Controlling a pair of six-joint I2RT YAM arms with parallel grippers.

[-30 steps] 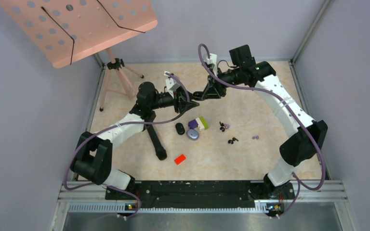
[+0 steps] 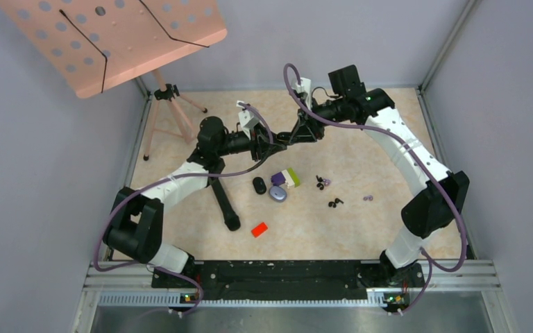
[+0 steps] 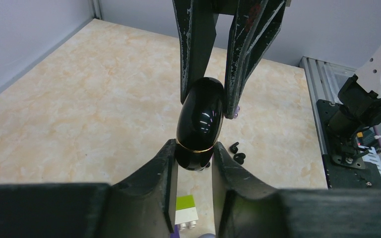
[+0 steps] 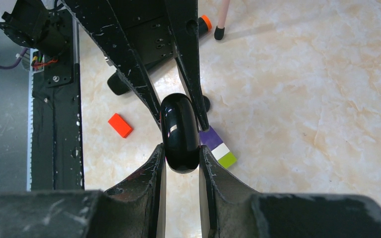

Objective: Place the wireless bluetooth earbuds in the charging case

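A glossy black charging case with a thin gold seam is held up above the table, its lid closed. My right gripper is shut on one end of it. The fingers of my left gripper stand close along both sides of the other, seamed end; whether they press on it or leave a small gap cannot be made out. Small black earbuds and a mixed cluster of black and purple pieces lie on the table, with a purple pair further right.
Below the grippers are a purple, white and green block, a lilac-grey case and a black oval piece. A microphone and a red-orange block lie left. The right side of the table is mostly clear.
The right arm has shifted very slightly to the left. The case stays between the two grippers at nearly the same place, and the table objects have not moved.
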